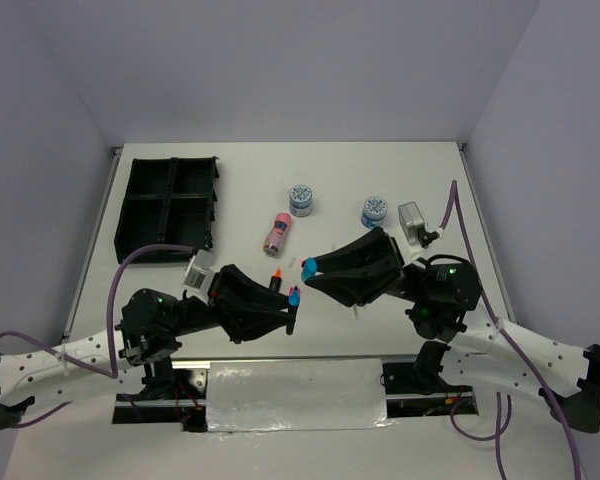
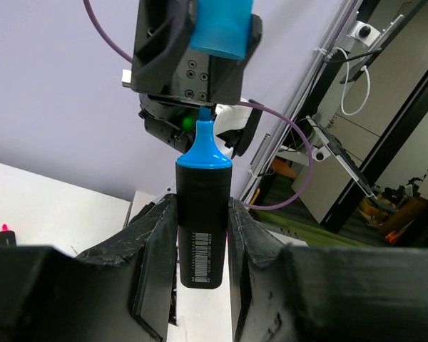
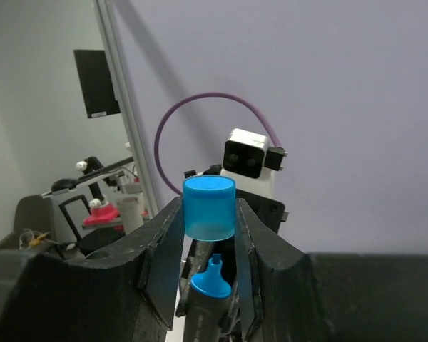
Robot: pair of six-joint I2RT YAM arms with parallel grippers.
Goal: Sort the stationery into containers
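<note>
My left gripper is shut on a black bottle with a bare blue nozzle, held upright with its tip upward. A blue cap sits between the fingers of my right gripper, which is shut on it. In the right wrist view the blue nozzle stands below the cap, apart from it. From the top, the cap is up and to the right of the bottle's blue tip. An orange-tipped black bottle lies on the table, partly behind the left gripper.
A black compartment tray stands at the back left and looks empty. On the table are a pink bottle and two blue-lidded jars. Bare table lies behind the jars.
</note>
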